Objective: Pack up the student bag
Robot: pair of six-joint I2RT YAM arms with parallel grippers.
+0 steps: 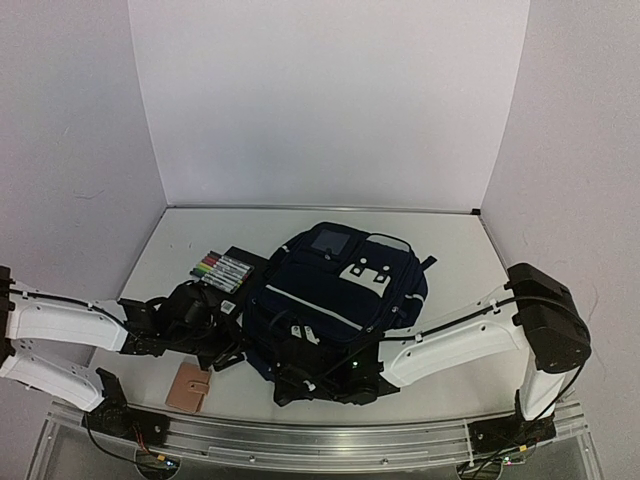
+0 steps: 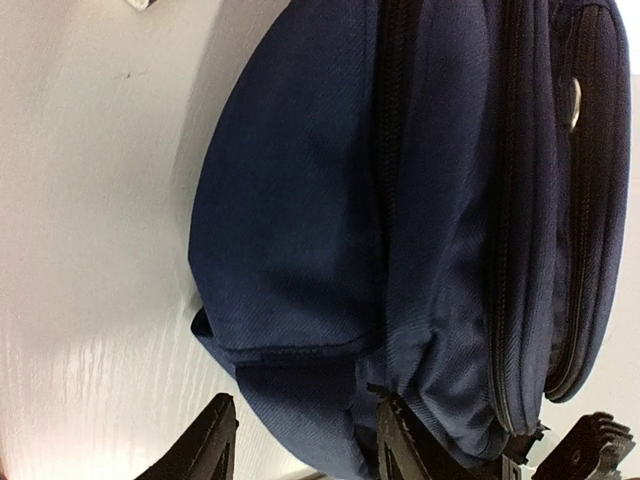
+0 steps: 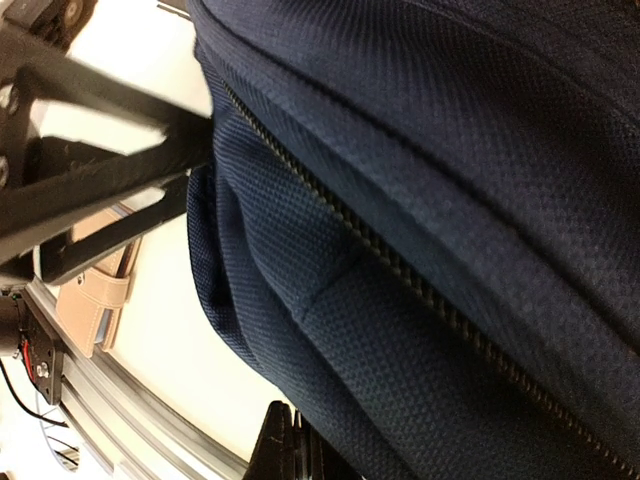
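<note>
The dark navy backpack (image 1: 325, 270) lies on the table, its front flap with a white patch facing up. In the left wrist view my left gripper is open, its fingers (image 2: 214, 440) spread in front of the bag's lower side (image 2: 290, 250); contact cannot be told. My right gripper has its fingers close together at the bag's lower edge, beside a zipper (image 3: 400, 270). Whether fabric is pinched there is hidden. Several colored markers (image 1: 222, 271) and a brown notebook (image 1: 188, 387) with a strap lie outside the bag.
A dark flat item (image 1: 247, 258) rests between the markers and the bag. The metal rail (image 1: 330, 432) runs along the table's front edge. Bare table (image 1: 455, 260) shows right of the bag. Both arms are close together at the bag's near side.
</note>
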